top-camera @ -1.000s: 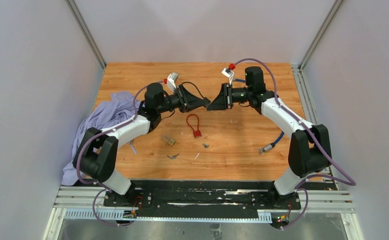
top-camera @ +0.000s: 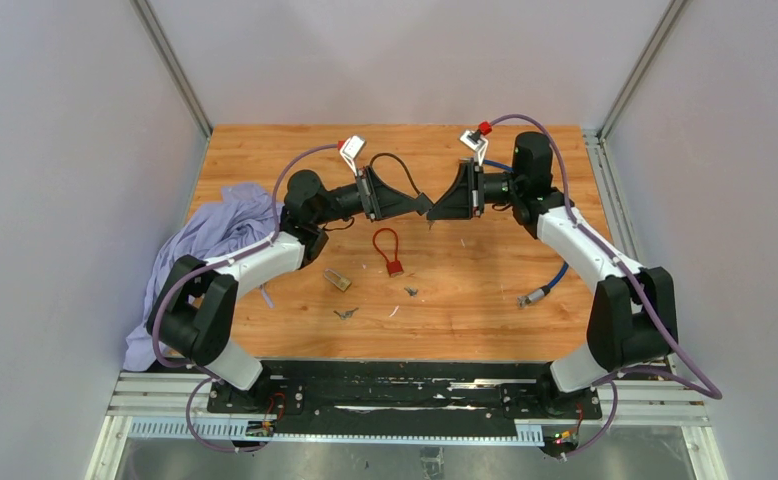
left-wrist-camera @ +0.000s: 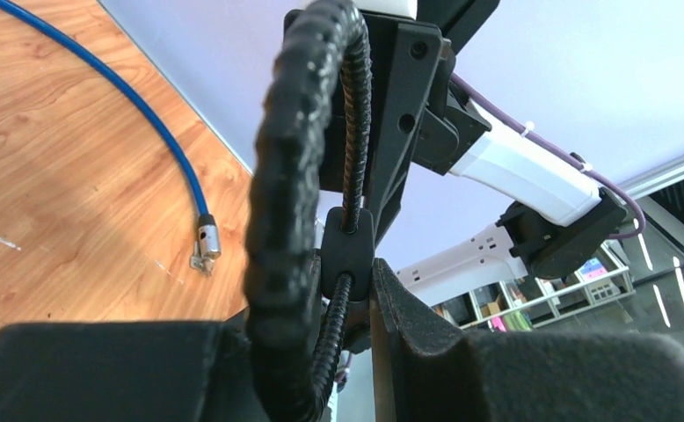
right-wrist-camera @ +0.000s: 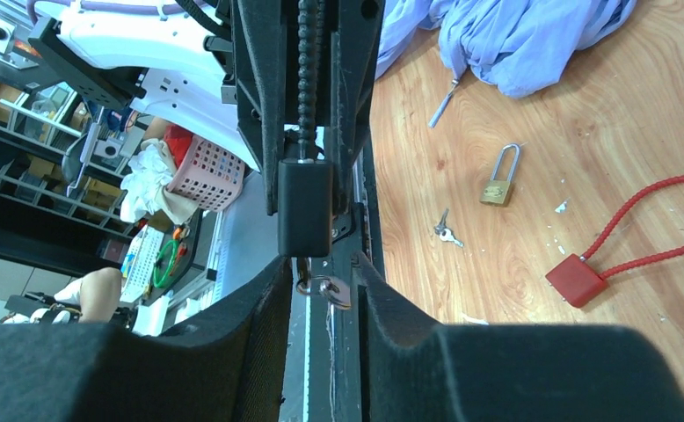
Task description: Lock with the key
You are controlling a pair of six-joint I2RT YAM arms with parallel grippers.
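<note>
A black cable lock [right-wrist-camera: 304, 207] with a braided loop is held up mid-air by my left gripper [top-camera: 416, 204], shut on it. In the right wrist view a key on a ring [right-wrist-camera: 330, 290] hangs from the underside of the lock body, just beyond the fingertips of my right gripper. Those fingers stand part open around that spot; whether they touch the key I cannot tell. In the left wrist view the lock body [left-wrist-camera: 347, 251] is between the left fingertips, with the loop crossing close to the camera.
On the wooden table lie a red cable lock [top-camera: 395, 267], a brass padlock [top-camera: 337, 280], loose keys [top-camera: 346, 313] and a blue cable lock [top-camera: 534, 296]. Lavender cloth [top-camera: 205, 230] covers the left side. The table's middle right is fairly clear.
Both grippers and the black lock have shifted rightward in the top view; the key now shows below the lock, and the right arm has drawn slightly back to the right.
</note>
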